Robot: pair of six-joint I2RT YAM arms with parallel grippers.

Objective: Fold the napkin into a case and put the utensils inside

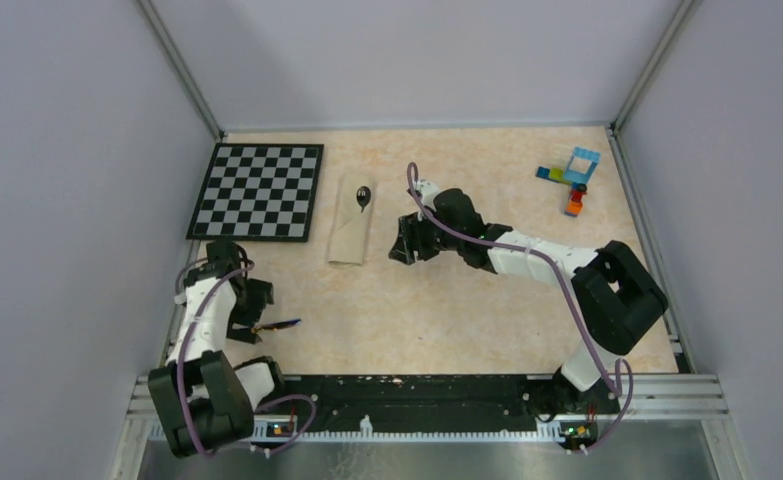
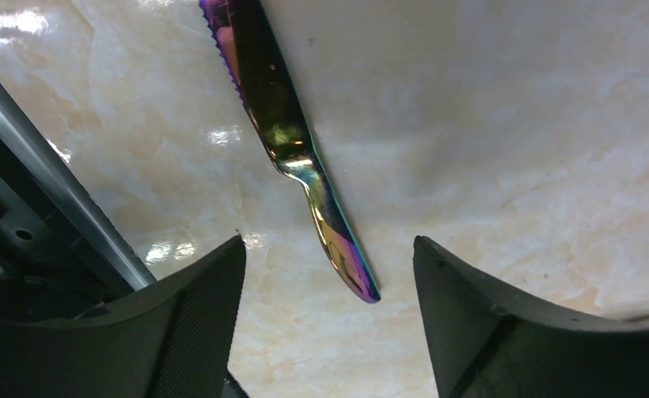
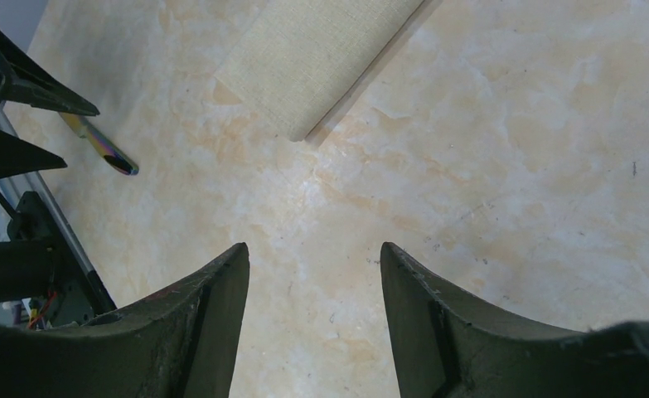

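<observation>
A rainbow-metal knife [image 2: 283,137] lies on the table at the front left, seen in the top view as a thin strip [image 1: 282,324]. My left gripper hovers over it, fingers apart on either side of its handle, nothing held. The beige folded napkin [image 1: 347,237] lies centre-left with a dark spoon-like utensil [image 1: 363,195] in its upper part. My right gripper stands open over bare table, right of the napkin.
A chessboard [image 1: 254,190] fills the back left. Toy blocks [image 1: 574,180] sit at the back right. The table's middle and front are otherwise clear, and a rail edge runs beside the knife.
</observation>
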